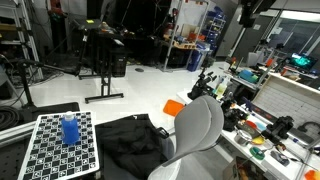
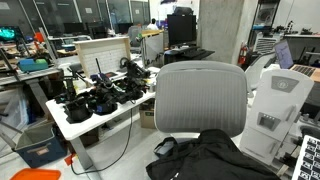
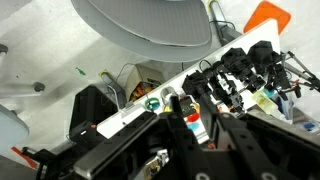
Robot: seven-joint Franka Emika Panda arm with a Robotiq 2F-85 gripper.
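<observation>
In the wrist view my gripper shows as dark parts at the lower middle, open, with nothing seen held in it. It hangs high over the floor and the work table. A blue bottle (image 1: 70,128) stands upright on a black-and-white checkered board (image 1: 45,155) at the left of exterior view 1, far from the gripper. The board's edge (image 2: 308,160) also shows at the right of exterior view 2. A black cloth (image 1: 130,140) lies in a heap in front of a grey chair (image 1: 200,125); exterior view 2 shows the same cloth (image 2: 210,158).
A white table (image 2: 85,125) carries several black devices. The chair's back (image 3: 150,15) fills the top of the wrist view. An orange item (image 1: 173,107) lies on the floor. Open floor (image 1: 140,90) stretches across the middle.
</observation>
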